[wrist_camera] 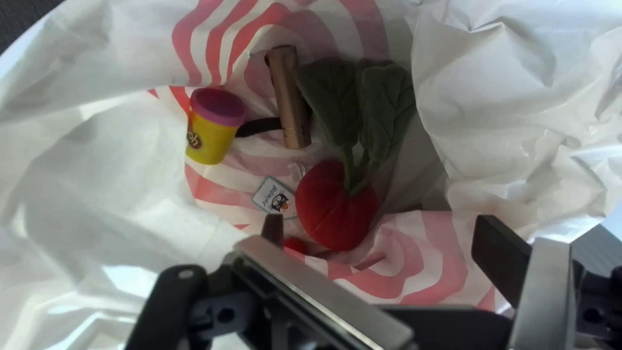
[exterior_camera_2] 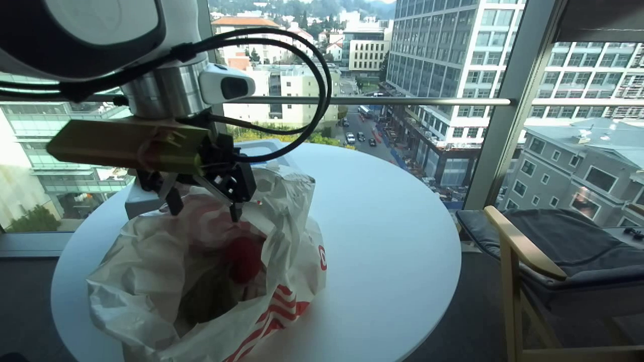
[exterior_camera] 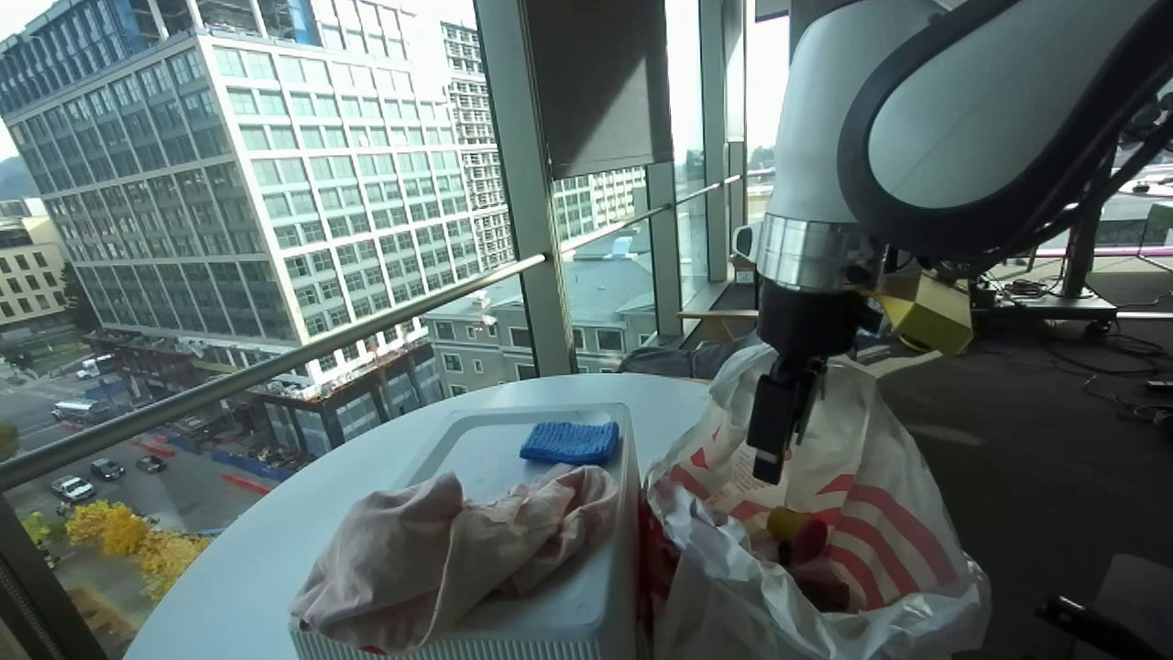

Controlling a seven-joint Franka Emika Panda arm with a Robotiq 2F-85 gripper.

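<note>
A white plastic bag with red stripes (exterior_camera_2: pixel 133 265) stands with its mouth spread wide on the round table. My gripper (exterior_camera_2: pixel 205 214) hangs in the mouth of the bag, pointing down, its fingers well apart and nothing between them. In the wrist view a plush red vegetable (wrist_camera: pixel 335 207) with dark green leaves lies in the bag. Beside it are a yellow tub with a purple lid (wrist_camera: pixel 214 125), a brown cylinder (wrist_camera: pixel 288 96) and a small card (wrist_camera: pixel 275 197). A small red thing (wrist_camera: pixel 295 245) is partly hidden by a finger.
Next to the bag, an upturned white bin (exterior_camera: pixel 599 517) carries a crumpled pink cloth (exterior_camera: pixel 462 544) and a blue sponge (exterior_camera: pixel 569 441). Bare tabletop (exterior_camera_2: pixel 380 241) lies on the bag's other side. A grey chair (exterior_camera_2: pixel 543 253) stands past the table.
</note>
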